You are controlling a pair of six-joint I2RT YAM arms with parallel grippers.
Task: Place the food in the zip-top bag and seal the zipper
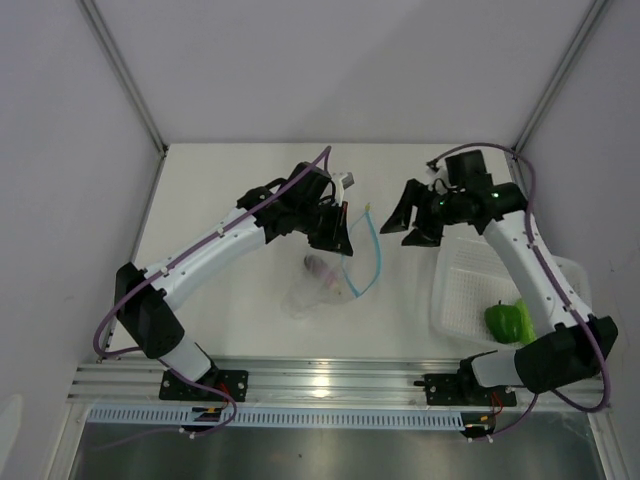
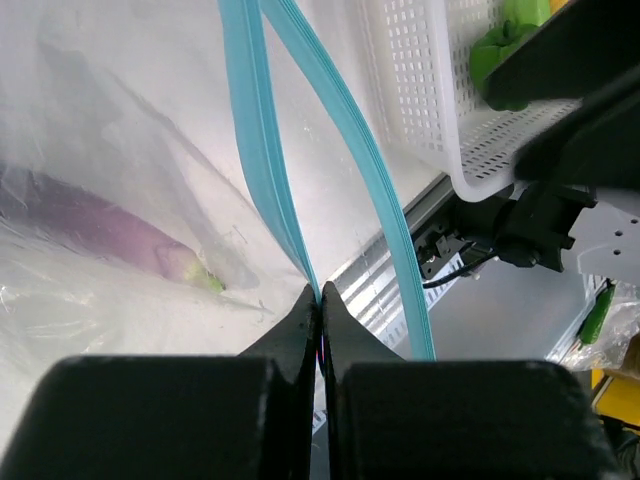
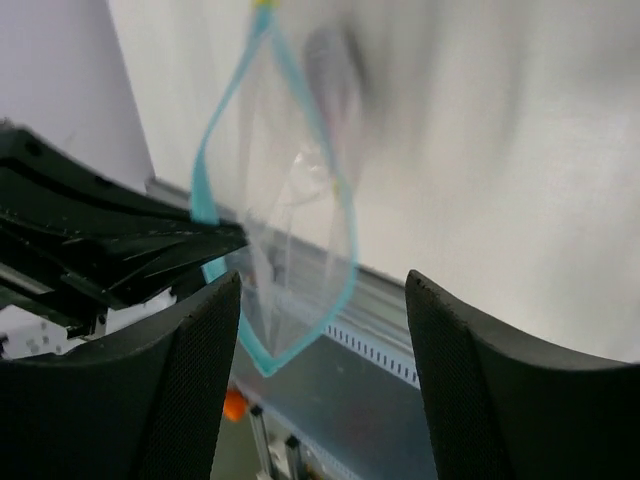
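My left gripper is shut on the teal-rimmed edge of the clear zip bag [image 2: 258, 120], whose mouth stands open toward the right. Inside the bag lies a purple eggplant [image 2: 110, 225] with a pale green tip; through the plastic it is faint in the top view. My right gripper [image 1: 410, 215] is apart from the bag, to its right, with its fingers spread and nothing between them. The right wrist view is blurred, but the bag's teal rim [image 3: 340, 200] shows beyond the right fingers.
A white basket [image 1: 450, 300] at the right holds a green pepper [image 1: 503, 322] and a lighter green item [image 1: 525, 322] beside it. The right arm reaches over the basket. Bare white table [image 1: 230, 180] lies at the back left.
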